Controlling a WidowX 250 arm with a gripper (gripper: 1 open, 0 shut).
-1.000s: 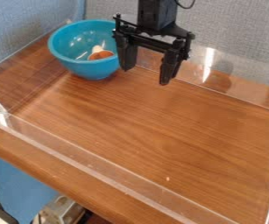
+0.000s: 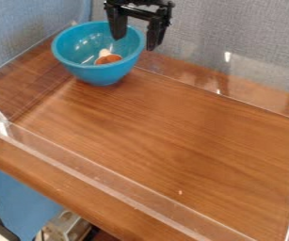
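The black gripper [image 2: 137,32] hangs open at the top of the view, over the right side and rim of a blue bowl [image 2: 84,70]. Inside the bowl lies a small orange object [image 2: 107,59] with a pale part. Nothing shows between the fingers.
The wooden table [image 2: 172,141] is clear across the middle and right. Clear low walls edge it, with grey textured panels behind and at the left. A metal fitting shows below the front left edge.
The gripper has moved up and to the left, from right of the bowl to above its right side. The bowl stays in place.
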